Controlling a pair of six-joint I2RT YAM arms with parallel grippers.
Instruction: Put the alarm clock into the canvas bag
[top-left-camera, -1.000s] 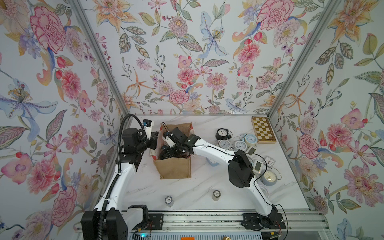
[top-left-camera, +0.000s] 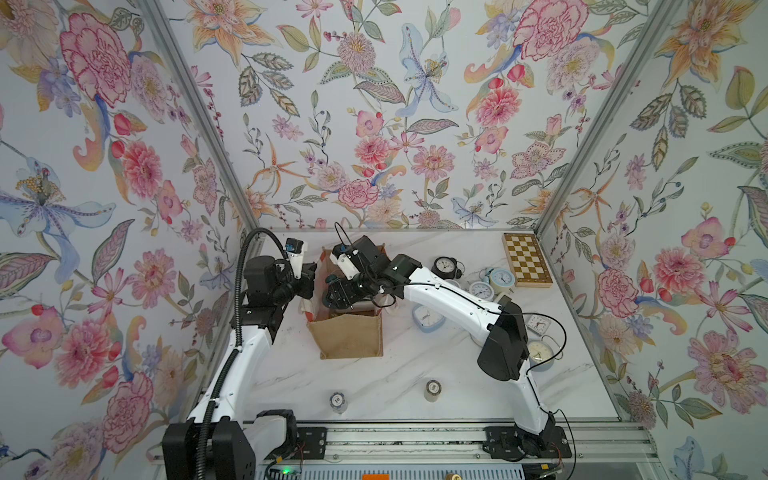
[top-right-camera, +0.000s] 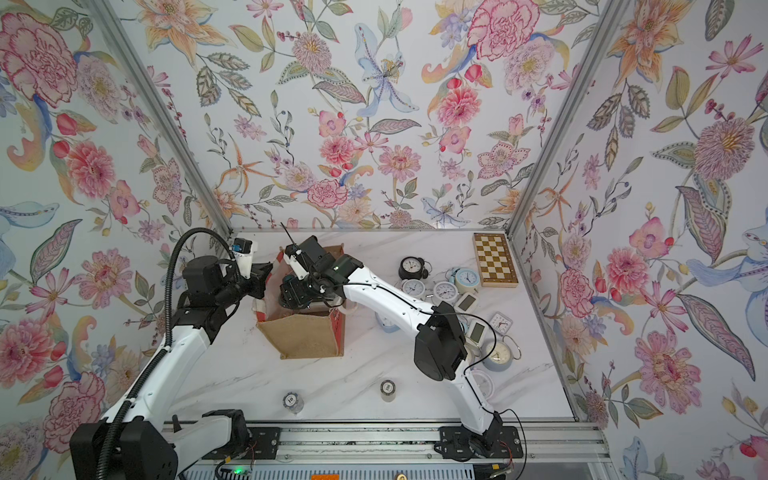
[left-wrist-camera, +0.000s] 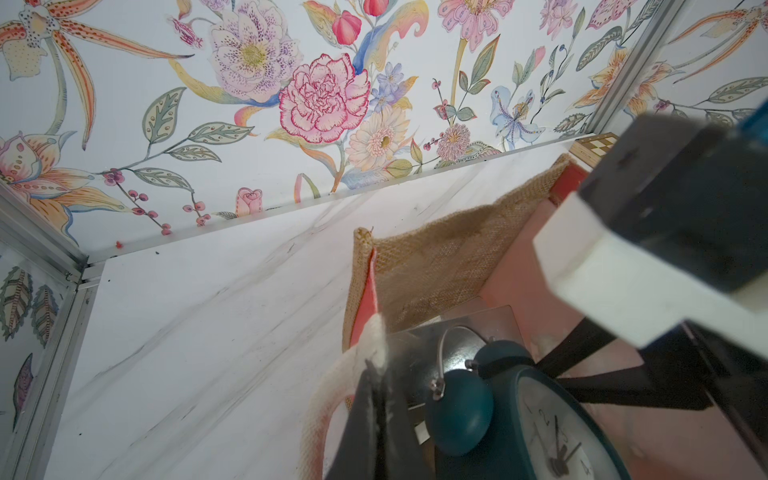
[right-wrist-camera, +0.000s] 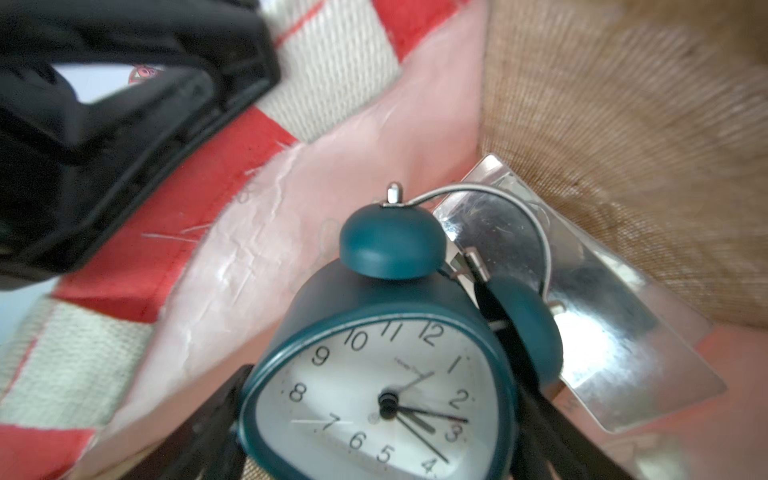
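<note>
The canvas bag (top-left-camera: 351, 339) stands with its mouth up, tan outside and pink inside. At its left rim my left gripper is shut on pale cloth of the bag's edge or strap. A teal twin-bell alarm clock (right-wrist-camera: 380, 312) with a white dial is within the mouth, tilted, above a metallic panel. My right gripper (top-left-camera: 341, 293) reaches in from the right, open, with the clock between its spread fingers. How firmly these touch the clock's sides cannot be told. The clock's lower part is hidden.
Several other clocks cluster on the right of the table, including a black one (top-left-camera: 445, 266) and a light-blue one (top-left-camera: 428, 318). A chessboard (top-left-camera: 527, 260) lies at the back right. Two small grey items (top-left-camera: 433, 389) sit at the front. The table's front middle is mostly clear.
The left arm has stayed still.
</note>
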